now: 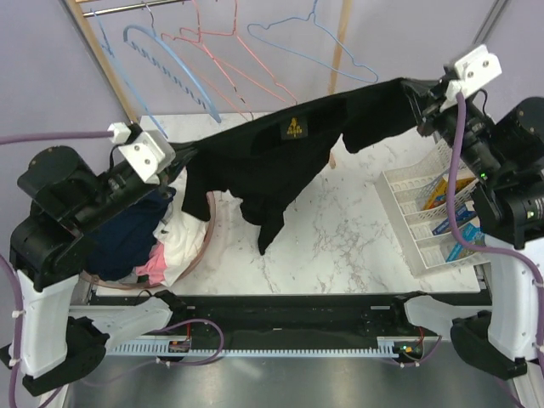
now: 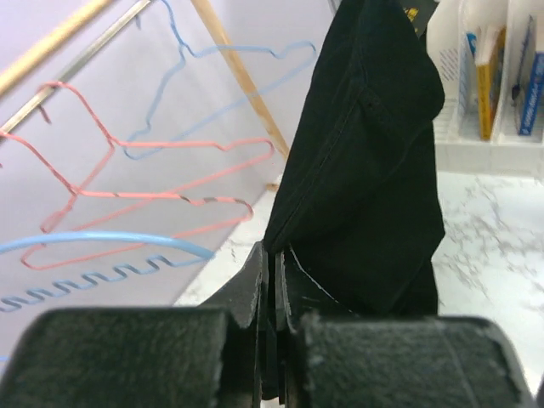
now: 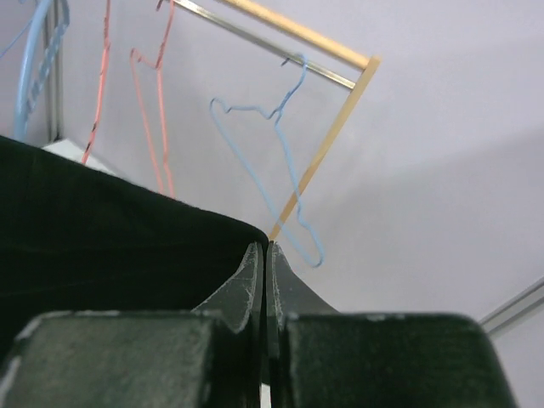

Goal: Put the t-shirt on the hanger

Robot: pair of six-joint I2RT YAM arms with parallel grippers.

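Note:
A black t-shirt [image 1: 280, 170] with a small gold logo hangs stretched in the air between both grippers. My left gripper [image 1: 189, 155] is shut on its left end; in the left wrist view the dark cloth [image 2: 365, 178] runs up from between the fingertips. My right gripper [image 1: 416, 92] is shut on the other, higher end; in the right wrist view the fabric [image 3: 127, 246] meets the fingertips. Several pink and blue hangers, such as the blue hanger [image 1: 314, 47], hang on the rail [image 1: 119, 10] behind the shirt.
A basket [image 1: 208, 238] of clothes stands at the left, partly behind the left arm. A white bin rack [image 1: 408, 238] with boxes stands at the right. Pale marble table [image 1: 331, 255] shows beneath the shirt.

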